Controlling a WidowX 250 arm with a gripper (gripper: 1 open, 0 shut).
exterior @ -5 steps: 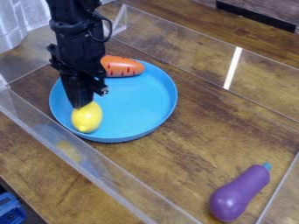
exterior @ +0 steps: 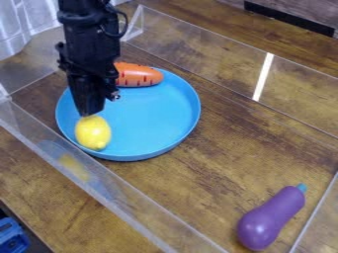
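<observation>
My black gripper (exterior: pixel 90 91) hangs over the left part of a blue plate (exterior: pixel 152 119), just above a yellow lemon-like object (exterior: pixel 93 131) lying on it. A small gap shows between gripper and yellow object; whether the fingers are open is unclear. An orange carrot (exterior: pixel 136 75) lies at the plate's back edge, partly behind the arm. A purple eggplant (exterior: pixel 272 215) lies on the wooden surface at the lower right.
Clear plastic walls run along the left and right of the wooden table (exterior: pixel 211 173). The wood between plate and eggplant is bare.
My gripper has risen from the yellow object, which stays on the plate. The carrot and eggplant have not moved.
</observation>
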